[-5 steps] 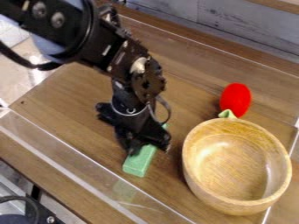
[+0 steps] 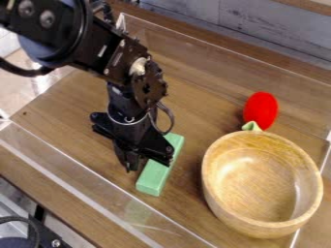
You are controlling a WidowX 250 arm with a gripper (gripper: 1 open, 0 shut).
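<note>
My black gripper is low over the table, just left of a mint-green block lying lengthwise near the front. Its fingertips are dark and partly hidden; it looks shut, with nothing visible between the fingers. The block lies beside the gripper, its upper end close to the gripper body.
A wooden bowl stands at the right, close beside the block. A red object with a pale green tip lies behind the bowl. The table is clear at the left and back. A clear edge strip runs along the front.
The gripper has shifted left, uncovering more of the green block, which has stayed in about the same place.
</note>
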